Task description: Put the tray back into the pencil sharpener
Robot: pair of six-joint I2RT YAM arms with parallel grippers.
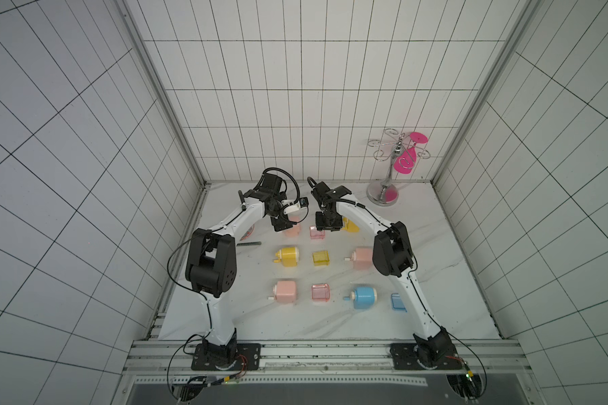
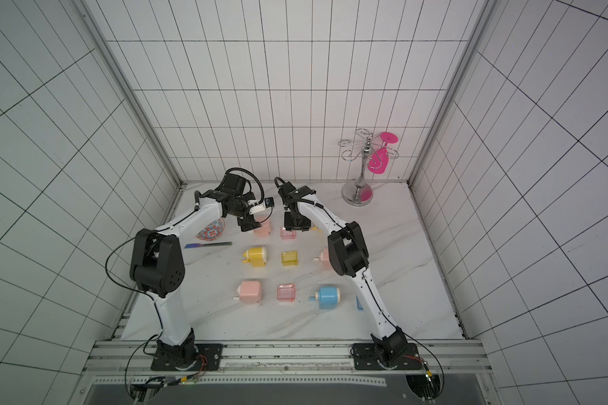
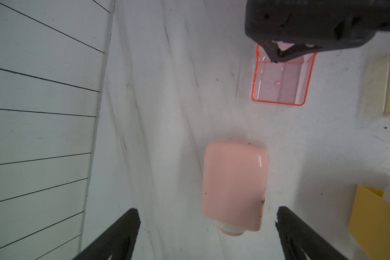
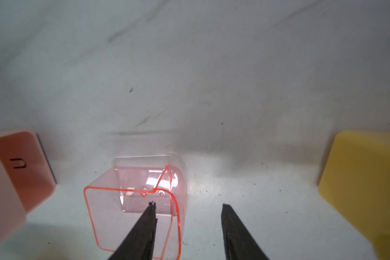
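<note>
A pink sharpener body lies on the table below my left gripper, which is open with nothing between its fingers. A clear pink tray lies just beyond it toward the right arm. My right gripper hangs over that tray, part open, its left finger above the tray's right portion, nothing visibly held. In the right wrist view, the pink body sits left of the tray and a yellow sharpener right of it.
Nearer rows hold more sharpeners, including a blue one, and trays. A metal stand with a pink glass is at the back right. A patterned bowl and a pen lie at left.
</note>
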